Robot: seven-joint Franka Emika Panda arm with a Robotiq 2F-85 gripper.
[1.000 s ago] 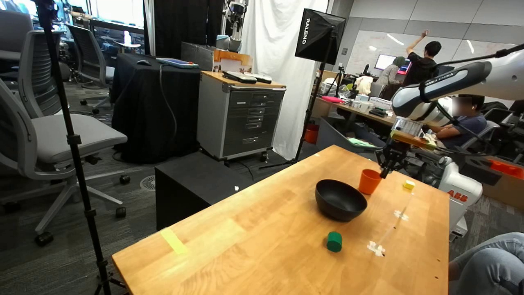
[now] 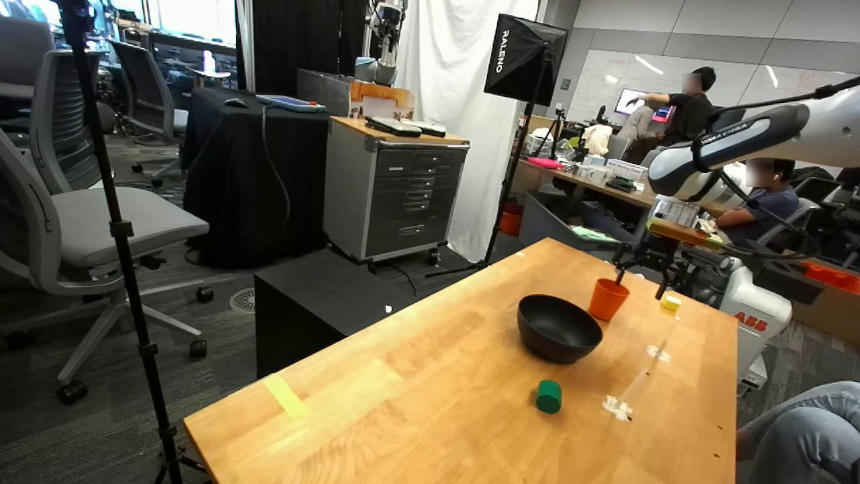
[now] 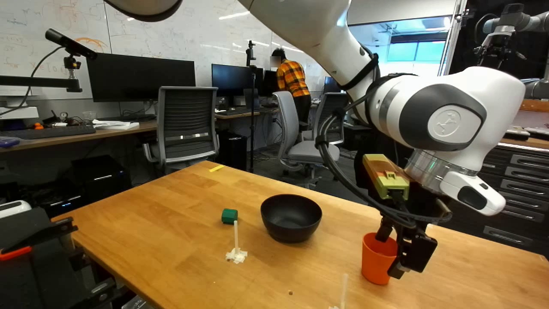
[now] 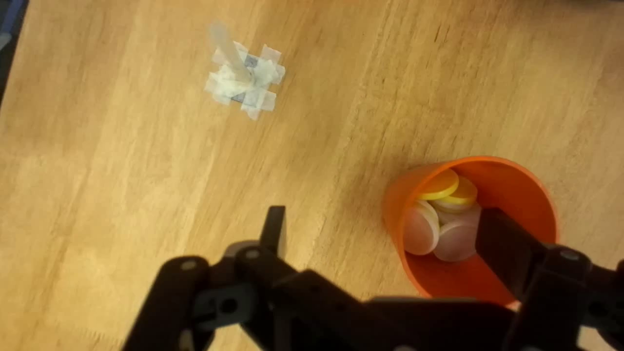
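Note:
An orange cup (image 3: 375,265) stands upright on the table, with several yellow and pale discs (image 4: 453,225) inside it. My gripper is open wide at the cup's rim. One finger (image 4: 506,248) reaches over the cup's opening, and the other finger (image 4: 273,231) stays outside, so a stretch of the cup wall lies between them. Nothing is gripped. In exterior view 1 the gripper (image 2: 641,287) is low over the cup's right side. How deep the inner finger sits cannot be told.
A black bowl (image 2: 558,329) stands close to the cup. Beyond it lies a green cylinder (image 2: 549,396). A small yellow block (image 2: 670,302) rests near the table's end. Thin upright pegs, one of them a white peg (image 3: 236,236), are taped along one side. Much of the table is bare.
The gripper's fingers have spread apart from a closed-together pose beside the cup, and the hand has come down and slightly right. Cup, bowl and blocks have stayed put.

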